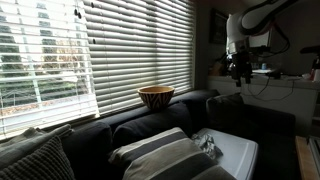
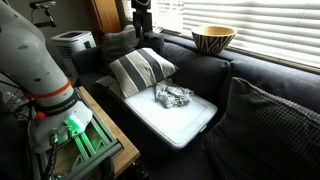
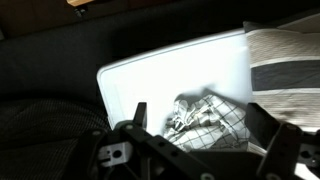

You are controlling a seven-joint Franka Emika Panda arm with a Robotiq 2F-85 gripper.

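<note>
A crumpled checked cloth (image 3: 208,122) lies on a white tray or lid (image 3: 150,80), which rests on the dark couch. The same cloth (image 2: 172,95) and white tray (image 2: 188,118) appear in exterior view 2. High above the couch hangs my gripper (image 1: 240,78), well clear of the cloth. In the wrist view the gripper's fingers (image 3: 262,125) stand wide apart at the lower edge, with the cloth seen far below between them. The gripper is open and holds nothing.
Striped pillows (image 1: 165,158) lie beside the tray. A patterned bowl (image 1: 156,97) sits on top of the couch back by the window blinds. A dark knitted cushion (image 2: 262,130) leans at the right in exterior view 2. Open air surrounds the gripper.
</note>
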